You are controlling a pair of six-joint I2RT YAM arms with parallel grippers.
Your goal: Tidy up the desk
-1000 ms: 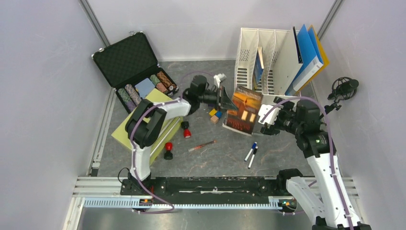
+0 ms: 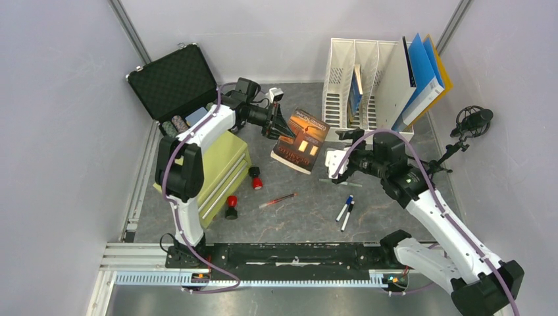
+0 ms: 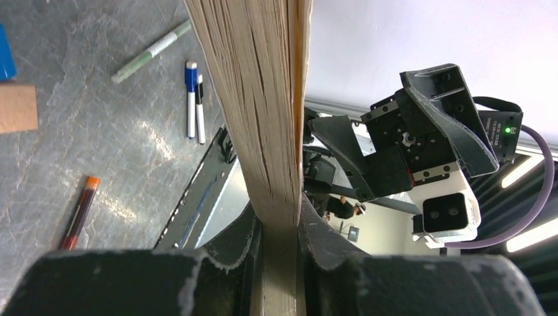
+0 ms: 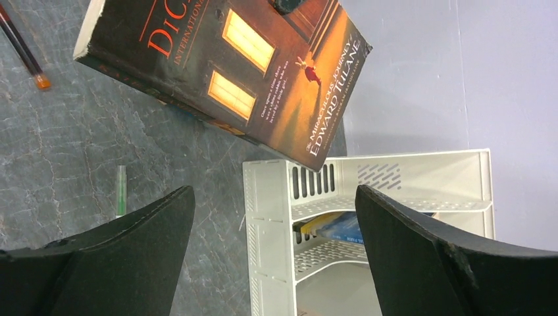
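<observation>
My left gripper (image 2: 279, 131) is shut on a thick book (image 2: 300, 143) with an orange and dark cover, held in mid-table; its page block (image 3: 253, 105) fills the left wrist view. My right gripper (image 2: 345, 155) is open, right of the book, which appears ahead of its fingers in the right wrist view (image 4: 263, 79). Behind stands a white file organizer (image 2: 339, 66) holding books and folders. Green pen (image 3: 151, 51), two markers (image 2: 345, 214) and a red-brown pen (image 2: 276, 201) lie on the desk.
An open black case (image 2: 171, 85) and a yellow-green box (image 2: 224, 164) are at the left, two red-and-black objects beside the box. A microphone (image 2: 474, 122) stands far right. Wooden block (image 3: 16, 106) lies under the book. The front middle of the desk is fairly clear.
The left gripper has carried the book leftward from near the organizer's front, now covering the blocks. The right gripper has shifted left toward the book.
</observation>
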